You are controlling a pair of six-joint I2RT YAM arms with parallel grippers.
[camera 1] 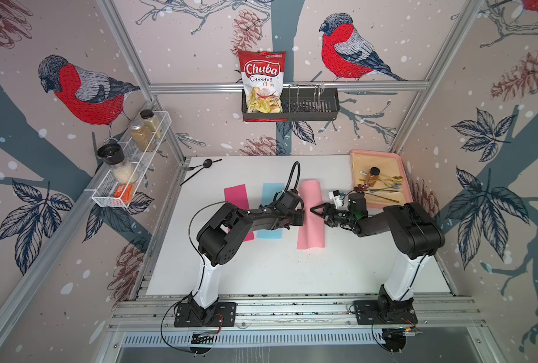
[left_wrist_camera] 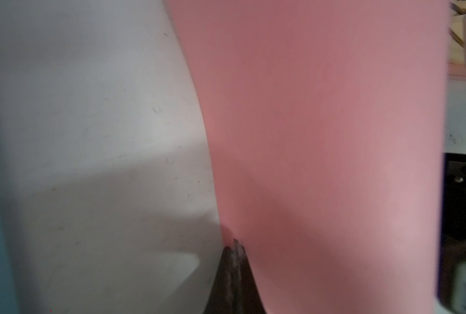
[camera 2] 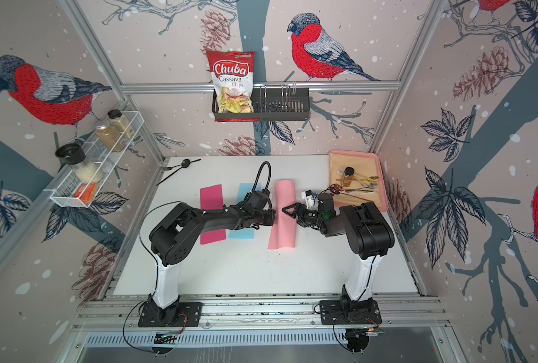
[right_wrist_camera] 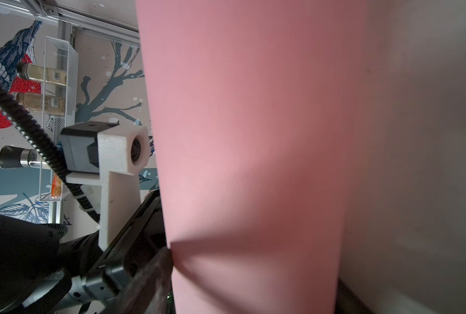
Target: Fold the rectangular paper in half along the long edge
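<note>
A pink paper (camera 1: pixel 310 239) (camera 2: pixel 281 236) stands curled over lengthwise on the white table, its bend toward the right. My left gripper is shut, its tips pressing at the paper's left edge. My right gripper (camera 1: pixel 317 210) is close against the curled right side of the paper. In the right wrist view the paper fills the middle and partly hides that gripper's fingers, so whether anything is between them is unclear.
Magenta (camera 1: pixel 235 190) and blue (camera 1: pixel 272 188) sheets lie to the left, partly under my left arm. A pink-rimmed tray (camera 1: pixel 353 157) with a jar and spoons stands at the back right. The front table is clear.
</note>
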